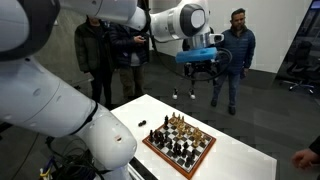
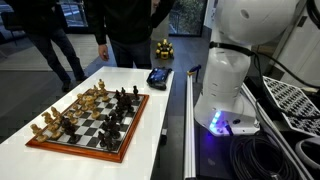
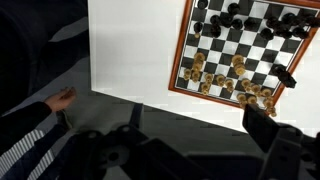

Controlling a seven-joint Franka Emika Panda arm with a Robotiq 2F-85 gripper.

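A chessboard with a brown wooden rim (image 2: 85,152) lies on the white table. Light brown pieces (image 2: 50,122) fill one side of it and black pieces (image 2: 112,130) the other. Seen from the wrist, the board's rim (image 3: 178,60) is in the upper right, partly cut off by the frame. My gripper is high above the table, with its dark fingers wide apart and nothing between them. In exterior view 1 the arm's wrist (image 1: 200,57) hangs well over the far side of the board, touching nothing.
Bare white tabletop (image 1: 235,155) extends to the right of the board. A small dark object (image 2: 157,77) is on the table beyond the board. Several people stand around the table, one in a blue jacket (image 1: 237,50) behind the arm; a hand (image 1: 305,159) shows at the right edge.
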